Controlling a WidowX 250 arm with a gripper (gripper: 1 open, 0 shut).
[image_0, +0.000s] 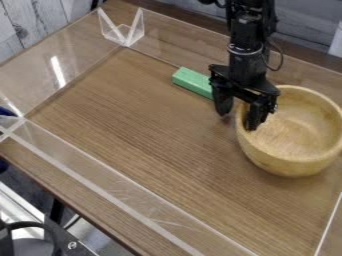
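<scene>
The black arm comes down from the top centre to my gripper (243, 112), which is low over the left rim of a large cream bowl (299, 150). Its fingers are dark and overlap the rim, so whether they touch it is unclear. A green rectangular block (190, 82) lies just left of the gripper, partly behind it. The bowl's inside is empty where it shows.
The wooden table (120, 150) is mostly clear across the left and front. A clear angular object (120, 30) stands at the back left. A clear plastic panel runs along the left edge. A black ringed object is at the bottom left.
</scene>
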